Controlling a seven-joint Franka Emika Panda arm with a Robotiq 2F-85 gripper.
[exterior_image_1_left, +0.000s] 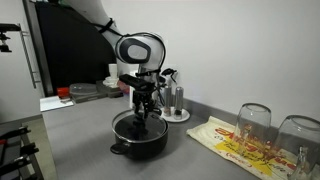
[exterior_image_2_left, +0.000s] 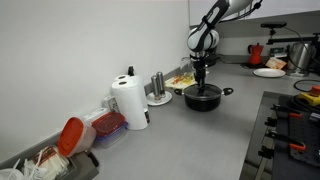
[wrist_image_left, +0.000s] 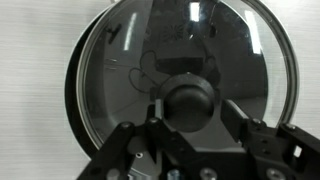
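A black pot stands on the grey table, with a glass lid over its mouth. My gripper points down from above and is shut on the lid's round black knob. From the wrist, the lid sits off-centre, leaving a dark strip of the pot uncovered on the left. In the second exterior view, the gripper is over the pot. Whether the lid touches the pot's rim all round cannot be told.
Behind the pot are metal shakers on a white plate. Two upturned glasses and a yellow packet lie to the right. A paper towel roll stands farther along the wall. Table space left of the pot is clear.
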